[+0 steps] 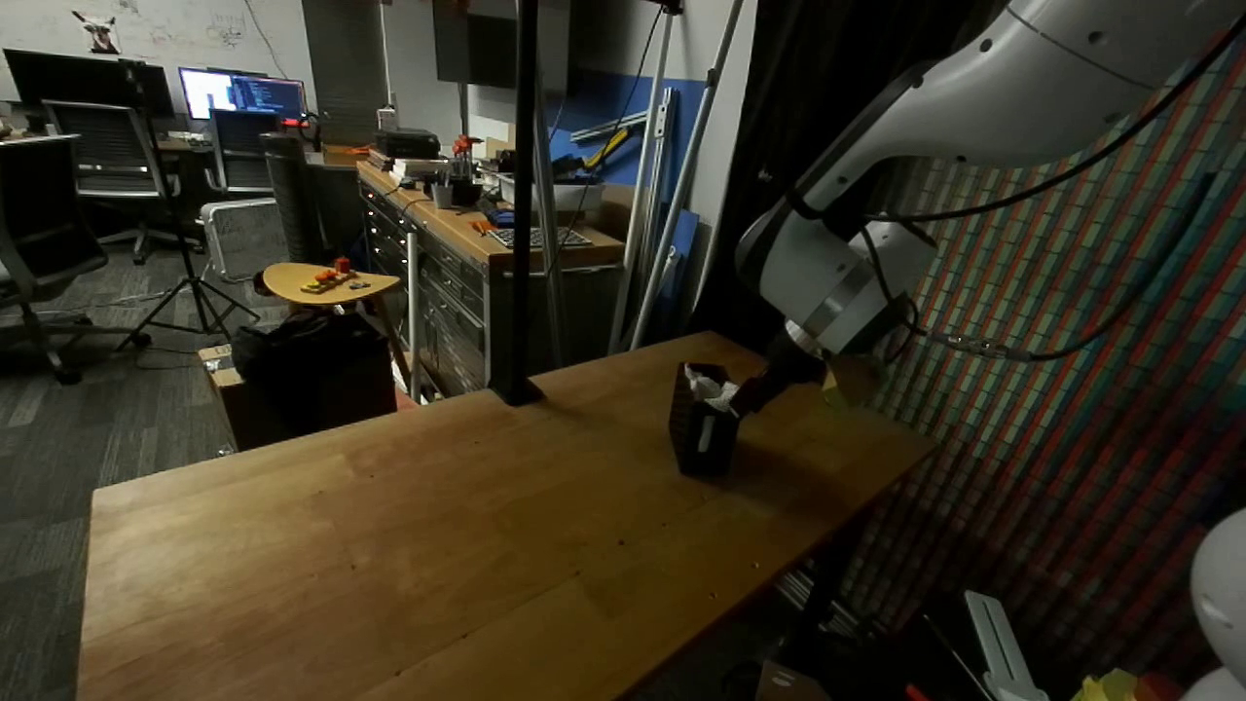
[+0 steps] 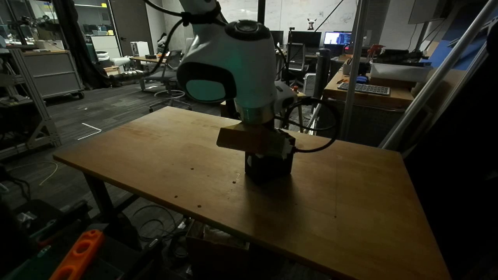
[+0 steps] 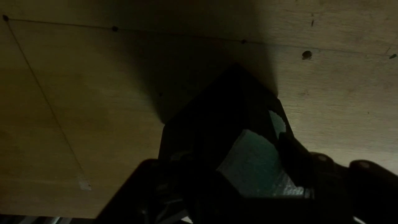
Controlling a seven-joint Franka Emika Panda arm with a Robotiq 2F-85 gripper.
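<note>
A black box stands upright on the wooden table, with crumpled white tissue sticking out of its top. At the box's upper right edge, my gripper slants down beside the tissue. From the wrist view, the dark fingers of my gripper stand apart over the box, and the pale tissue shows between them, nearer the right finger. Darkness hides whether either finger touches it. In the second exterior view the box is partly covered by the wrist.
Bare wood surrounds the box on the table. A black post rises at the table's far edge. Cables loop from the wrist. The patterned curtain hangs beyond the table's right end.
</note>
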